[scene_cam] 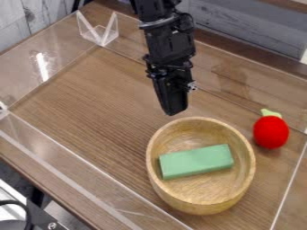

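A black robot arm reaches down from the top centre, its gripper (179, 103) shut with nothing visible between its fingers, above the table just behind a round wooden bowl (171, 197). The bowl sits at the lower right and holds a green rectangular block (196, 160). A red tomato-like object (271, 132) with a pale green top lies to the right of the bowl's back rim.
A clear, wire-like or plastic item (99, 29) stands at the back left. The wooden table (84, 117) is bare across its left and middle. A dark cable or ring is at the bottom left corner.
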